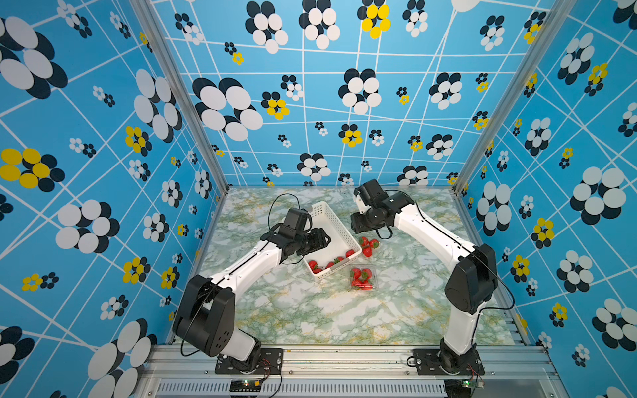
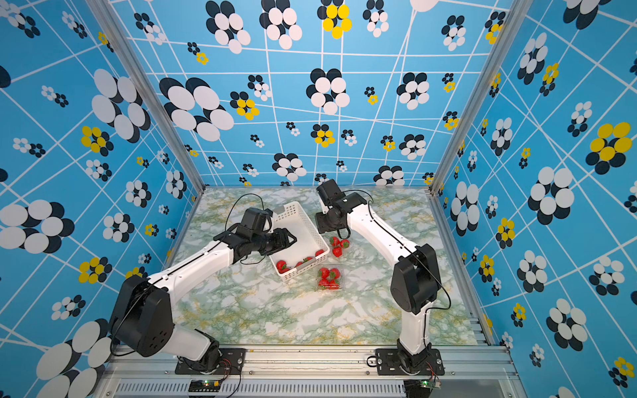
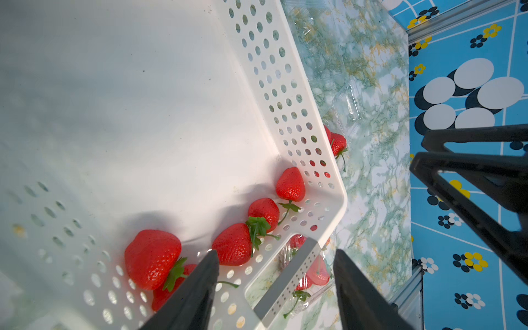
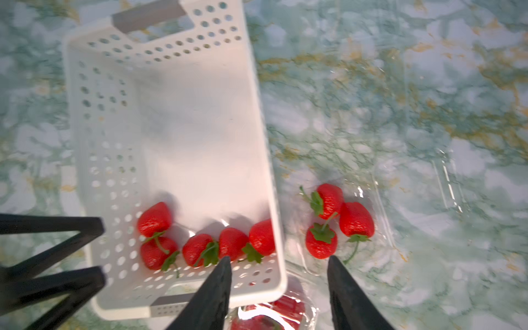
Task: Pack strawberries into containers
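Several strawberries [image 4: 232, 243] lie along the near end of the white basket [image 4: 264, 137]. To its right, three strawberries [image 4: 356, 220] sit in a clear container that is hard to make out against the table. A second clear container [image 1: 362, 287] with strawberries in it stands in front of the basket. Above the basket, my left gripper is open with nothing between its fingers. My right gripper hovers over the area by the basket's right wall; its fingers [image 4: 213, 294] are apart and empty.
The left gripper's black fingers show at the left edge of the right wrist view, so both arms are close together over the basket. The marble table [image 1: 424, 298] is bare at the front and right.
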